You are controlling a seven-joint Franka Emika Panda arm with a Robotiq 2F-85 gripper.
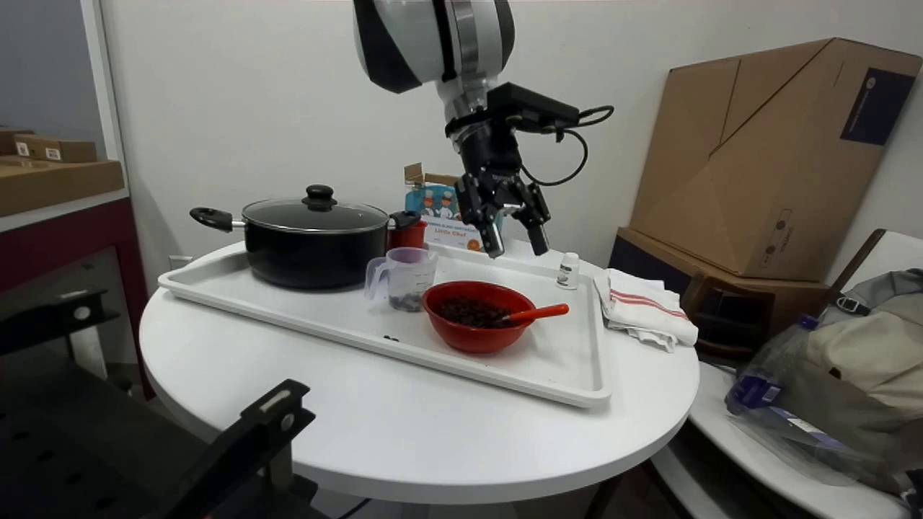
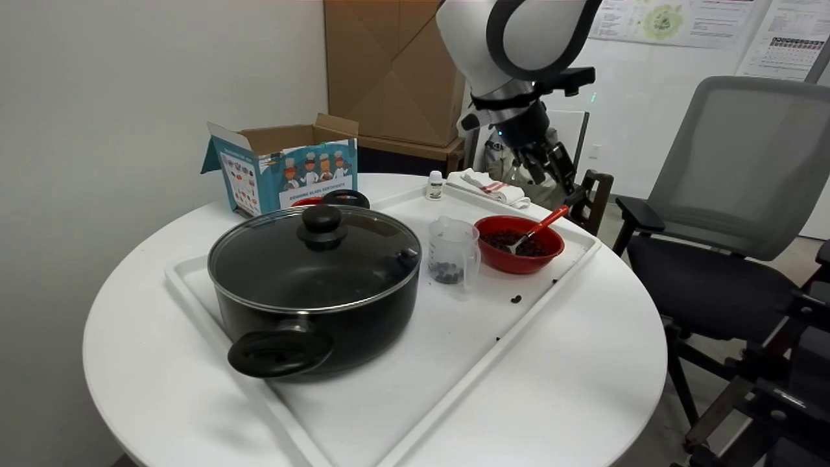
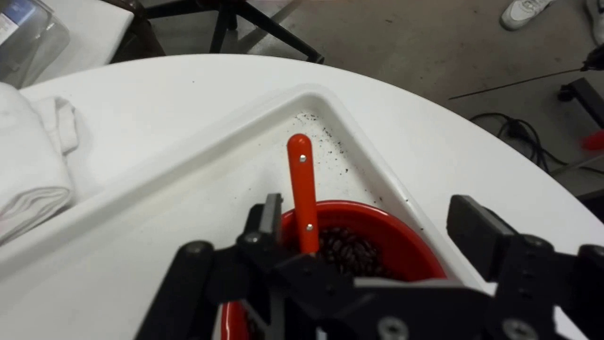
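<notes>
Above the red bowl (image 1: 471, 340), my gripper (image 1: 516, 244) hangs with its two fingers apart and nothing between them. A spoon with a red handle (image 3: 303, 181) leans in the bowl, its handle over the rim. From the wrist view, the handle shows in the gap between my fingertips' sides, closer to the left one, and free of both. Dark beans (image 3: 351, 252) fill the bowl's bottom. The spoon's pale head (image 2: 517, 248) rests on the beans in exterior view 2.
The white tray (image 1: 285, 321) also bears a clear measuring cup (image 2: 453, 253) with some beans, a lidded black pot (image 1: 314, 255) and a small white bottle (image 1: 568, 271). A folded towel (image 1: 645, 307) lies right of the tray. Stray beans (image 2: 515, 299) dot the tray.
</notes>
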